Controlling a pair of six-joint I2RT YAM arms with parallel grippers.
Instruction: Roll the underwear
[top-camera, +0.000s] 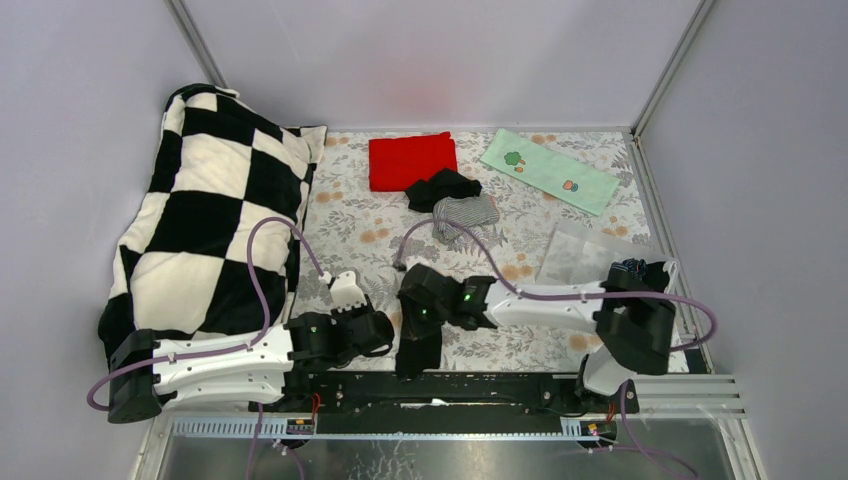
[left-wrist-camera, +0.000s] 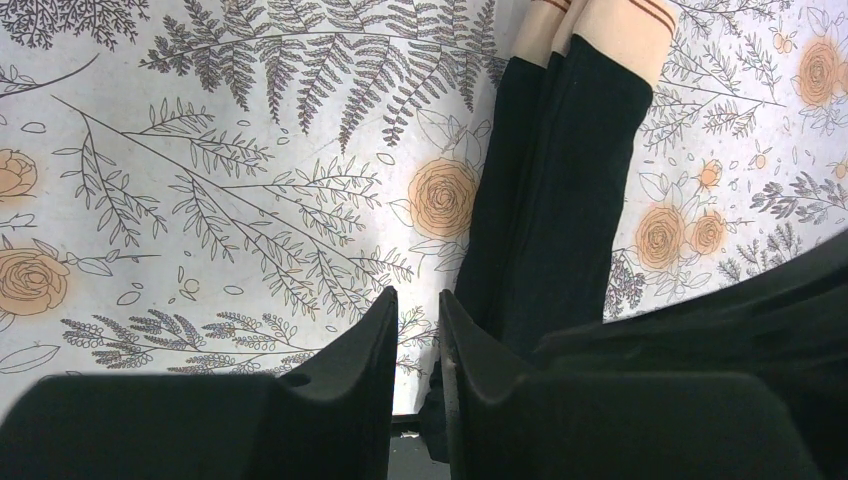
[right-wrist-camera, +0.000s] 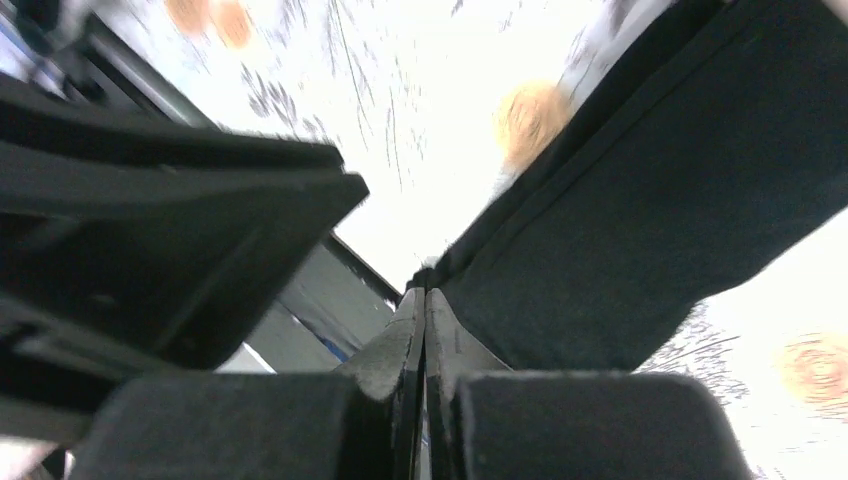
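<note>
The underwear is a black strip (left-wrist-camera: 570, 190) folded lengthwise, with a beige waistband (left-wrist-camera: 625, 40) at its far end. In the top view, its black near end (top-camera: 418, 352) shows by the table's front edge while the right arm covers the rest. Just left of the strip, my left gripper is partly open, and no cloth is visibly clamped between its fingers. My right gripper is shut, tips at the strip's near-left corner. Whether any fabric is pinched in the right tips cannot be made out.
Behind lie a red cloth (top-camera: 411, 162), a black garment (top-camera: 441, 188), a grey striped garment (top-camera: 466, 216) and a green towel (top-camera: 550, 172). A checkered blanket (top-camera: 200, 230) fills the left side. A translucent box (top-camera: 585, 250) stands right. The table's middle is partly hidden by the right arm.
</note>
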